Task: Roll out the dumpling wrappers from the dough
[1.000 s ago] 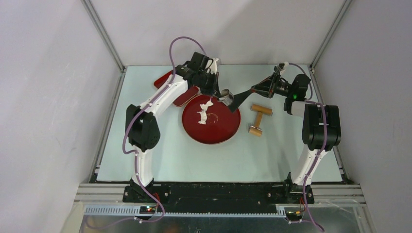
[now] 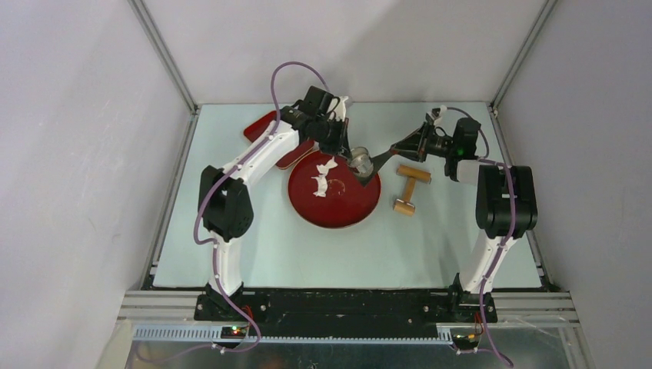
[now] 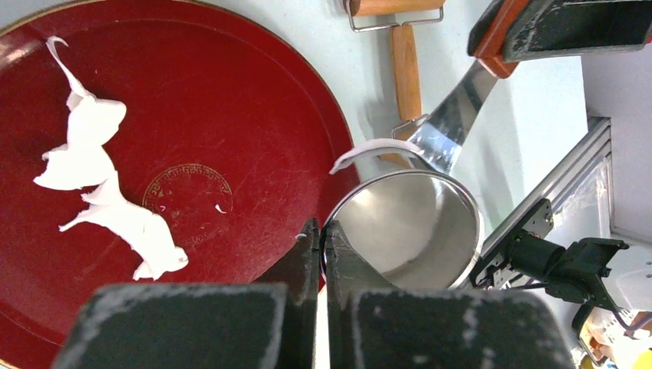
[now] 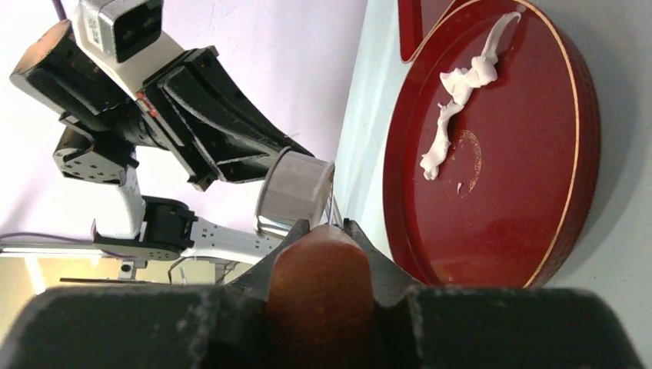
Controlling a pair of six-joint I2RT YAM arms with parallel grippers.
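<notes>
Above the red round plate [image 2: 323,201] my left gripper is shut on the rim of a steel cup-shaped cutter [image 3: 407,223]. My right gripper grips the wooden handle [image 4: 321,300] of a steel scraper [image 3: 454,123], whose blade reaches to the cutter. A pale strip of dough [image 3: 361,151] hangs by the cutter and blade. Torn white dough scraps [image 3: 146,238] lie on the plate's left and middle.
A wooden double-ended roller [image 2: 410,189] lies right of the plate. A red tray [image 2: 258,126] sits behind it at the back left, partly under the left arm. The front of the table is clear.
The left arm has shifted slightly with the cutter. The right arm and scraper have moved slightly leftward since a second ago.
</notes>
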